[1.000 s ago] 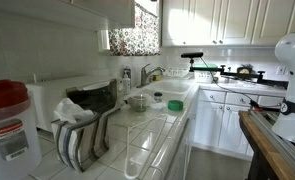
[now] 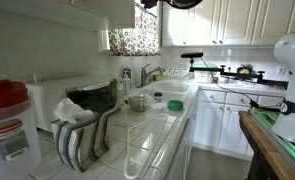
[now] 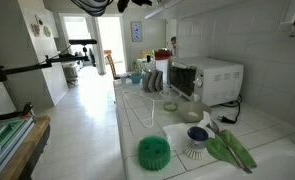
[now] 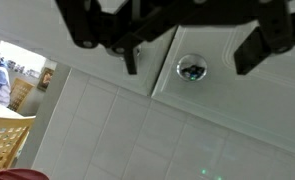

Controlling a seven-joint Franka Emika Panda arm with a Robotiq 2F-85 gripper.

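In the wrist view my gripper is open, its two dark fingers spread wide with no object held between them. A round metallic knob (image 4: 192, 68) on a white cabinet door (image 4: 222, 105) shows in the gap, and I cannot tell how far it is from the fingertips. Another knob is partly hidden behind the left finger (image 4: 131, 62). The upper cabinet (image 2: 99, 8) spans the top of exterior view 1, with part of the dark arm (image 2: 185, 4) beside it. Exterior view 2 shows the arm (image 3: 109, 45) high at the upper left.
Below, the counter holds a red-lidded container (image 2: 9, 125), a striped rack (image 2: 82, 138), a toaster oven (image 3: 209, 80), a green round item (image 3: 154, 152), a brush (image 3: 197, 140) and a green cloth (image 3: 230, 151). The sink (image 2: 172, 87) lies farther back.
The dark arm has come down into the top of exterior view 1, where it was out of sight a second ago. Nothing on the counter has visibly moved.
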